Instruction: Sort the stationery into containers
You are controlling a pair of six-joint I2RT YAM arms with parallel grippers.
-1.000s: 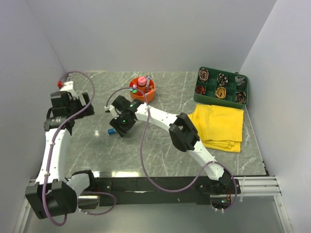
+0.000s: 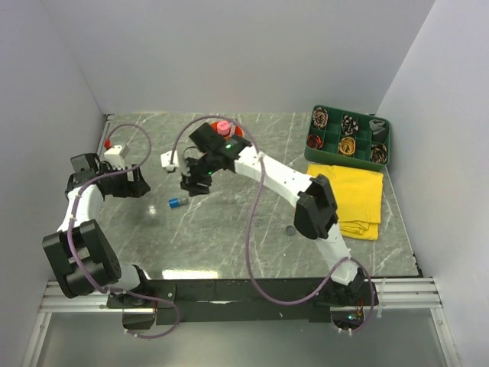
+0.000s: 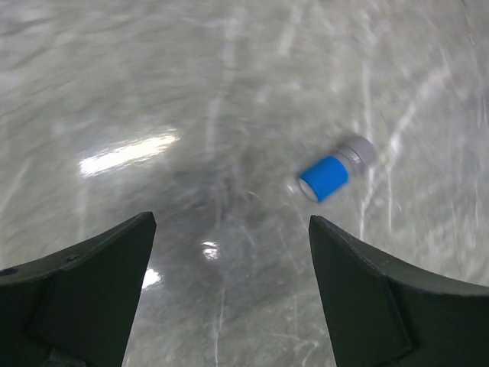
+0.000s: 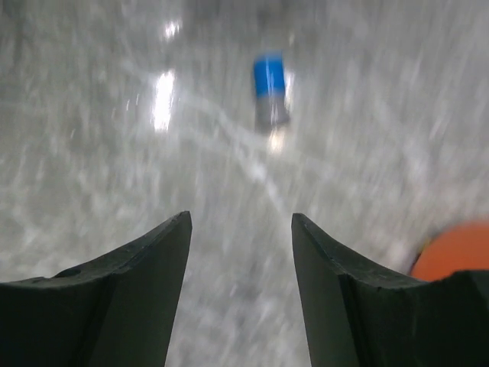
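A small cylinder, blue at one end and grey at the other (image 2: 177, 202), lies on the marble table, left of centre. In the left wrist view the blue-and-grey cylinder (image 3: 328, 177) is ahead of and to the right of the gap between the fingers. My left gripper (image 2: 143, 185), at the table's left, stands open and empty. My right gripper (image 2: 196, 189) is open too, up and to the right of the cylinder, with only table between its fingers. An orange container (image 2: 238, 131) with a pink-topped item (image 2: 223, 128) stands at the back, partly hidden by the right arm.
A green compartment tray (image 2: 331, 143) holding coiled items is at the back right. Against it lies a folded yellow cloth (image 2: 348, 195). A small round disc (image 2: 290, 230) rests on the front-right table. The front middle is largely clear.
Over the last second the right gripper moved right and back from the cylinder. The left arm has moved slightly towards the cylinder. The cylinder looks unmoved.
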